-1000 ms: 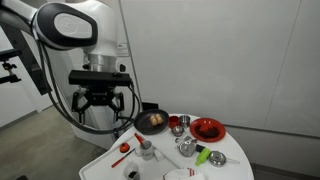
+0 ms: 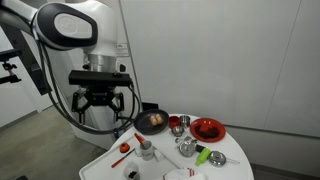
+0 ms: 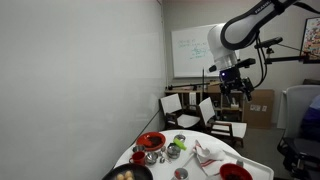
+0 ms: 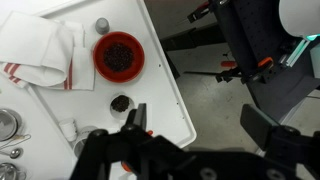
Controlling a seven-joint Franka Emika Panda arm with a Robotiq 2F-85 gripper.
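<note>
My gripper (image 2: 100, 112) hangs in the air at the left of the table, above the tray's side. In the wrist view its two dark fingers (image 4: 137, 115) stand wide apart, with nothing between them. Below, a white tray (image 4: 170, 112) carries a red bowl (image 4: 119, 79) of dark small pieces, a little dark-filled cup (image 4: 121, 103) and a small metal shaker (image 4: 102, 25). A white cloth (image 4: 37, 48) with red stripes lies at the tray's left. The near finger partly hides a red item.
On the round table are a black pan (image 2: 151, 129) with brownish items, a red plate (image 2: 207, 139), metal pots (image 2: 186, 147) and a green object (image 2: 203, 156). A wall (image 2: 220, 60) rises behind. Dark equipment (image 4: 265, 45) stands beyond the tray.
</note>
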